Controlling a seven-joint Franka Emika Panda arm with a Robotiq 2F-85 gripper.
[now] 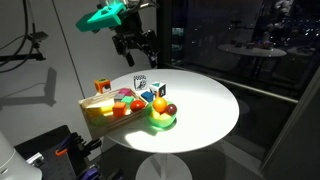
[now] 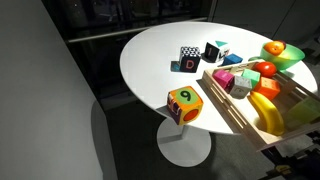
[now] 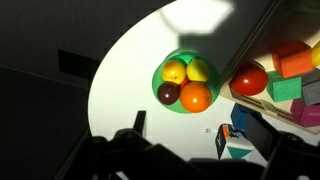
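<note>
High above the round white table, my gripper (image 1: 140, 58) points down with nothing between its fingers. In the wrist view its two dark fingers (image 3: 139, 122) stand wide apart, so it is open. Ahead of them on the table is a green bowl (image 3: 160, 90) holding a dark red fruit (image 3: 168, 93), an orange (image 3: 195, 97) and yellow fruit (image 3: 198, 70). Beside the bowl, a shallow wooden box (image 2: 234, 108) contains coloured blocks, a red tomato-like ball (image 3: 248, 80) and a yellow banana (image 2: 265, 112).
A numbered orange cube (image 2: 185, 104), a black-and-white cube marked D (image 2: 187, 60) and a multicoloured block (image 2: 215, 50) stand outside the box. Free white tabletop (image 1: 215, 105) lies on the bowl's far side from the box.
</note>
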